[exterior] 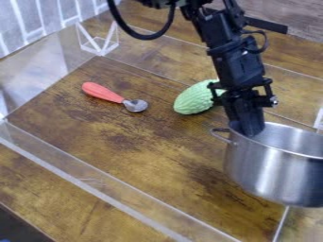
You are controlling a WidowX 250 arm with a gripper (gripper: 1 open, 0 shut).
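A black robot arm reaches down from the top to a large steel pot [271,175] at the right, its gripper [245,123] at the pot's rear left rim. The gripper looks shut; its fingertips are partly hidden, and whether the rim is between them cannot be told. A green, elongated, bumpy vegetable [195,97] lies behind and left of the pot. A spoon with a red handle [104,92] lies to the left.
The wooden table [127,165] is clear in the middle and front left. Clear plastic edges border it at left, and a small white wire-like object [98,38] stands at the back left.
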